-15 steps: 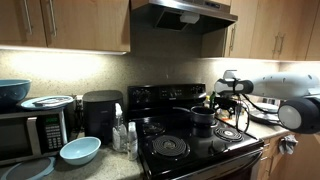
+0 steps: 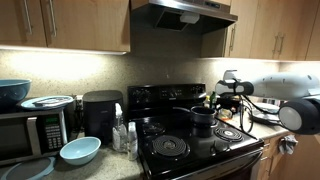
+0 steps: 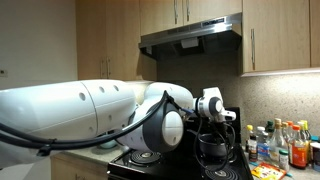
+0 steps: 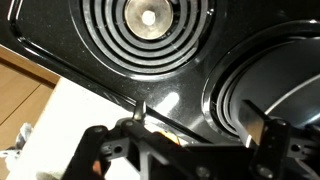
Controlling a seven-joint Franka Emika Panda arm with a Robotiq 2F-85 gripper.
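Observation:
A dark pot [image 2: 203, 116] stands on the black stove [image 2: 175, 143], toward its back right. My gripper [image 2: 231, 98] is close to the pot's right side in exterior view 1. From exterior view 2, the gripper [image 3: 214, 119] appears above the pot [image 3: 212, 147]. In the wrist view, the two fingers of my gripper are spread wide, with stove edge and counter showing between them. Part of the pot [image 4: 292, 85] shows at the right of that view, beyond the right finger. A bare burner [image 4: 150, 22] is at the top.
Several bottles [image 3: 299, 149] stand on the counter right of the stove. Left of it are a spray bottle [image 2: 119, 133], a light blue bowl [image 2: 80, 151], a black appliance [image 2: 101, 112] and a microwave [image 2: 30, 136]. The range hood [image 2: 184, 15] hangs overhead. The front left burner [image 2: 170, 147] is empty.

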